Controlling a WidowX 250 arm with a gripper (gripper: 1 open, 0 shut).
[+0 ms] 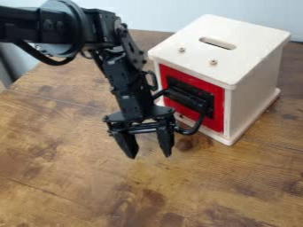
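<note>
My black gripper (147, 142) hangs fingertips-down over the wooden table, left of and in front of a pale wooden box (236, 62). Its two fingers stand apart, with nothing visible between them. The box has a slot and two screw heads on top, and a red front panel (215, 121) carrying a black fitting, partly hidden behind the arm.
The wooden table (119, 195) is bare in the foreground and to the left. A white wall (154, 12) runs behind the box.
</note>
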